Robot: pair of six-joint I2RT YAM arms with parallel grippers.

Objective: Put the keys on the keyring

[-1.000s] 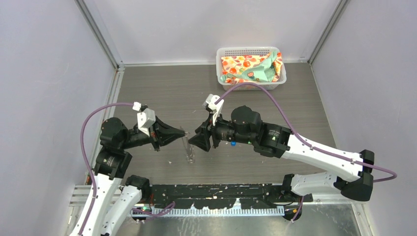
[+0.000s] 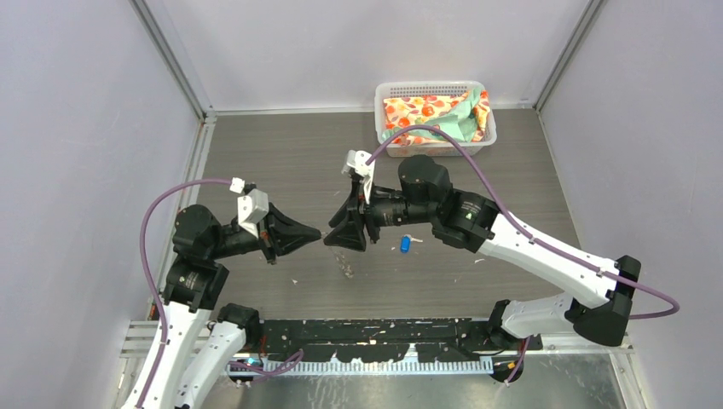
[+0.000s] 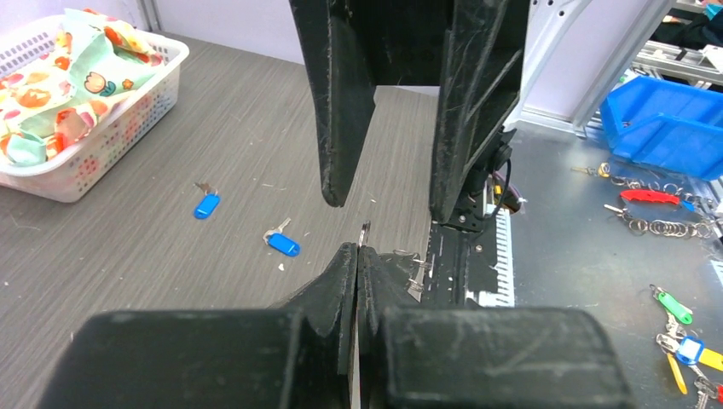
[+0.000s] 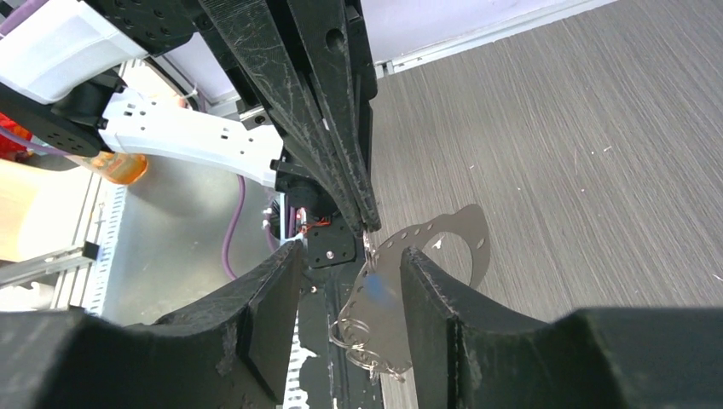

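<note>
My left gripper (image 2: 317, 234) is shut on a thin metal piece, seen upright at its fingertips (image 4: 369, 217) in the right wrist view. A stainless plate (image 4: 460, 226) hangs below, with wire rings (image 4: 349, 336) near its lower end and a blurred blue patch; how these connect is unclear. My right gripper (image 2: 334, 234) faces the left one, part open, its two fingers either side of the hanging piece, apparently not touching it. A blue key tag (image 2: 405, 244) with a key lies on the floor; a second blue tag (image 3: 206, 204) shows in the left wrist view.
A white basket (image 2: 382, 123) with patterned cloth stands at the back right. In the left wrist view, a blue bin (image 3: 648, 119) and several keys and rings lie on a metal surface to the right. The wooden floor is mostly clear.
My right gripper has moved slightly back and left, still close to the left gripper's tips. The hanging piece has swung slightly; the left arm stays put.
</note>
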